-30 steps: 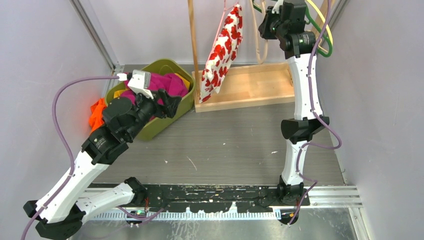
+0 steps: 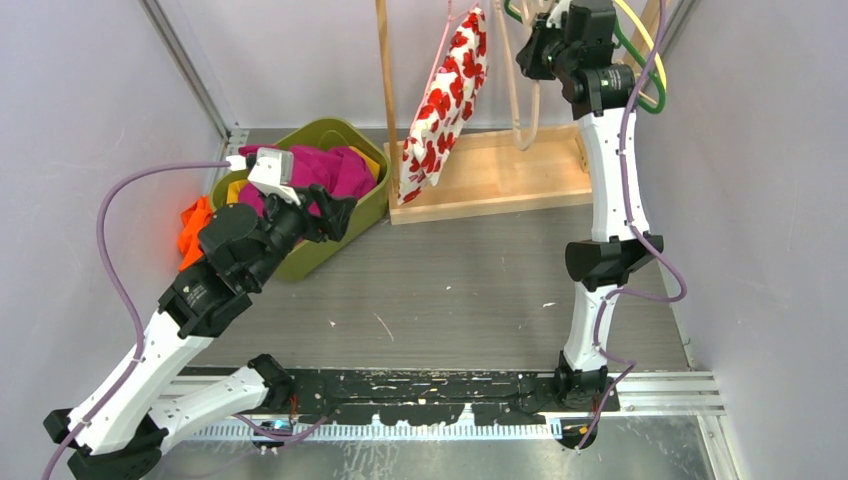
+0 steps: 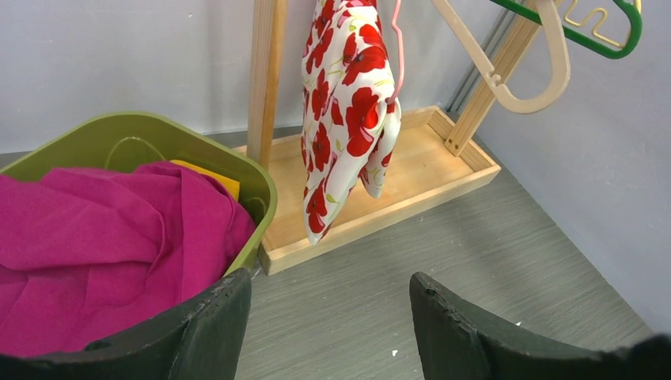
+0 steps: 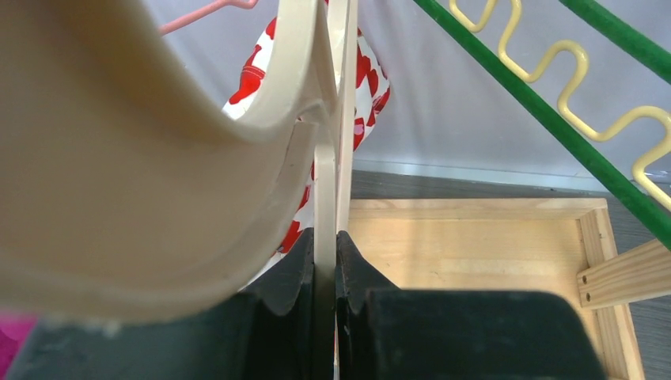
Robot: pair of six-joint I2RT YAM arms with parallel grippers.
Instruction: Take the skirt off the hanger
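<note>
A white skirt with red flowers (image 2: 447, 110) hangs on a pink hanger (image 3: 399, 59) at the rack's left side. My left gripper (image 2: 337, 215) is open near the bin's front right, well short of the skirt. In the left wrist view its fingers (image 3: 225, 313) stand wide apart with nothing between them. At the upper right, my right gripper (image 2: 530, 62) is shut on a beige hanger (image 4: 320, 198), whose thin edge runs between the fingertips in the right wrist view. No cloth shows on that hanger.
An olive bin (image 2: 290, 262) with magenta cloth (image 2: 330, 170) stands at the left, an orange cloth (image 2: 192, 235) beside it. A wooden rack post (image 3: 265, 87) rises between bin and skirt. Green hangers (image 4: 538, 103) hang at the right. The grey floor (image 2: 430, 290) in front is clear.
My left gripper shifted slightly left and lower in the top view. The skirt and beige hanger sway a little. The right arm has barely moved.
</note>
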